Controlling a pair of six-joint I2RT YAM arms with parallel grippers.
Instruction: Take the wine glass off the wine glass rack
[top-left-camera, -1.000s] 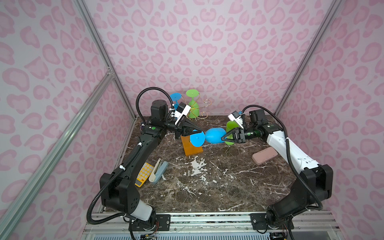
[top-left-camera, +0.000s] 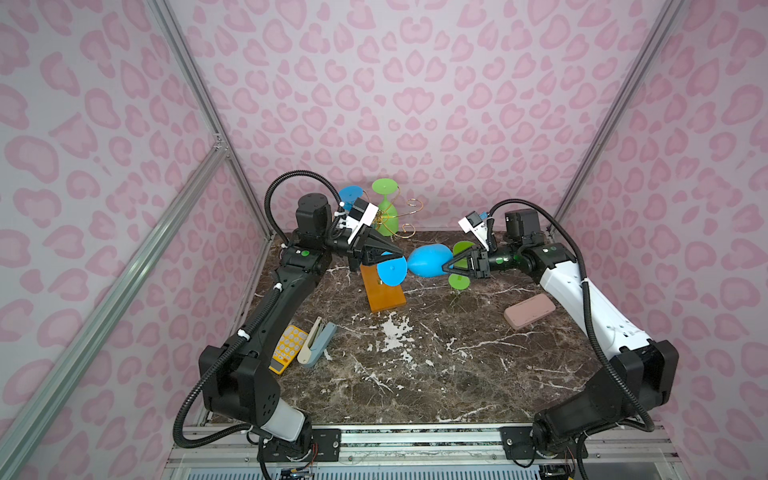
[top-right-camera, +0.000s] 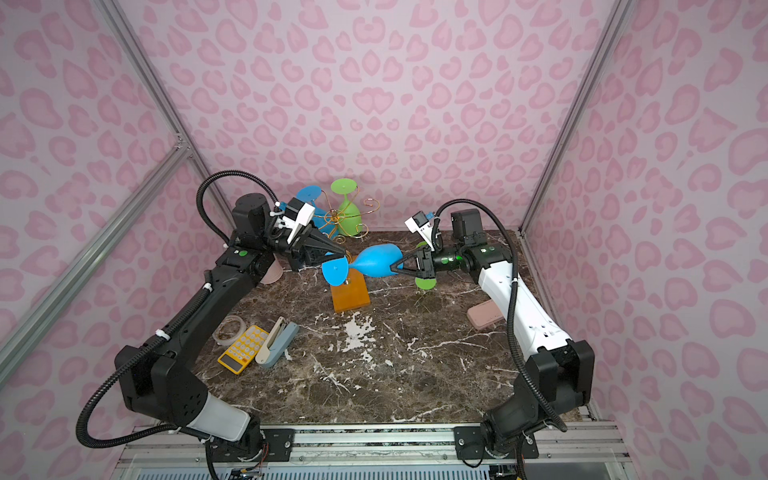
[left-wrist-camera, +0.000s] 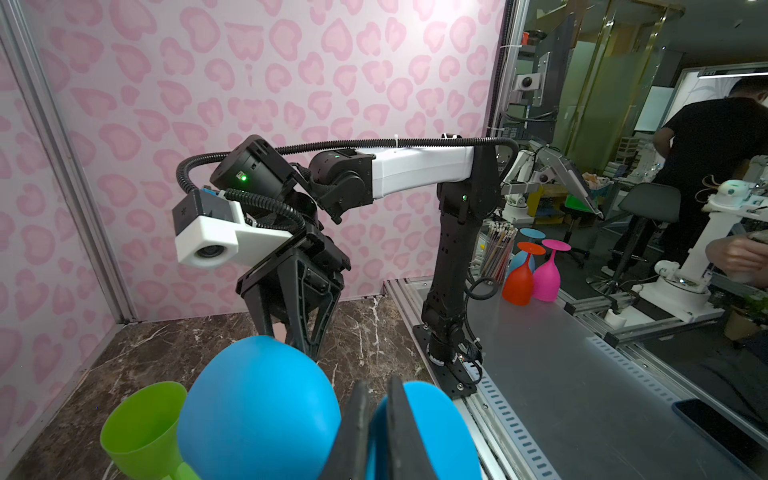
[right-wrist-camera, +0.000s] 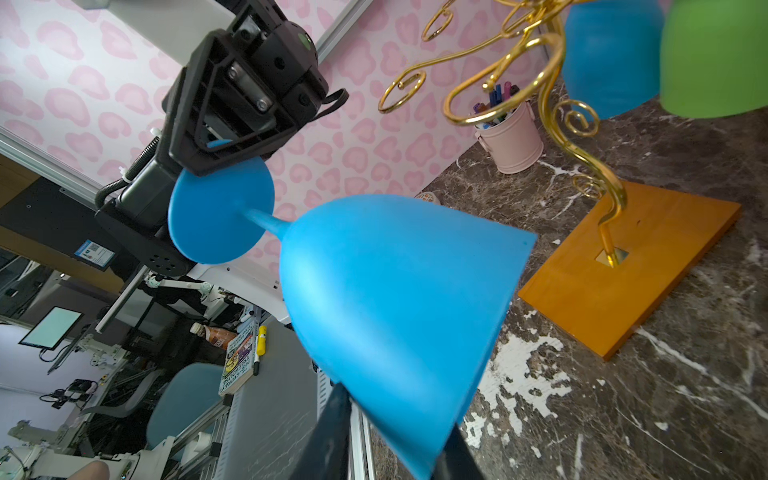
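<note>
A blue wine glass (top-left-camera: 428, 260) lies sideways in the air between the grippers, off the rack. My left gripper (top-left-camera: 396, 254) is shut on the thin edge of its round base (top-left-camera: 392, 272). My right gripper (top-left-camera: 449, 265) is at the bowl's rim; the bowl (right-wrist-camera: 392, 312) hides much of its fingers in the right wrist view, so I cannot tell whether they grip it. The gold rack (right-wrist-camera: 609, 240) stands behind on an orange board (right-wrist-camera: 672, 248), with blue (right-wrist-camera: 612, 56) and green (right-wrist-camera: 712, 56) glasses hanging from it.
A green glass stands right of the board. A pink case (top-left-camera: 529, 310) lies at right; a yellow calculator (top-left-camera: 288, 348) and a stapler (top-left-camera: 318, 344) at front left. A pink pen cup (right-wrist-camera: 512, 144) stands at the back. The front middle of the table is clear.
Both grippers and the glass between them have risen slightly, the right arm more clearly. The left arm's upper part has shifted a little to the left.
</note>
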